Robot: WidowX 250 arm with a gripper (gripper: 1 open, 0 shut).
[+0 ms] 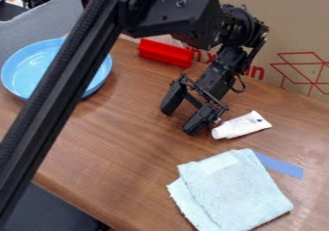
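My gripper (183, 114) is low over the wooden table, its black fingers spread open with no object visible between them. Just to its right lies a white tube (241, 124) with its cap toward the gripper, close to the right finger. A light blue folded cloth (232, 191) lies at the front right. A blue plate (31, 69) rests at the left, partly behind the black arm structure. A red rectangular block (164, 52) lies at the back, behind the arm.
A cardboard panel (297, 66) stands along the back. A strip of blue tape (280, 166) is stuck beside the cloth. The table's front left edge drops to a dark area. The wood left of the gripper is clear.
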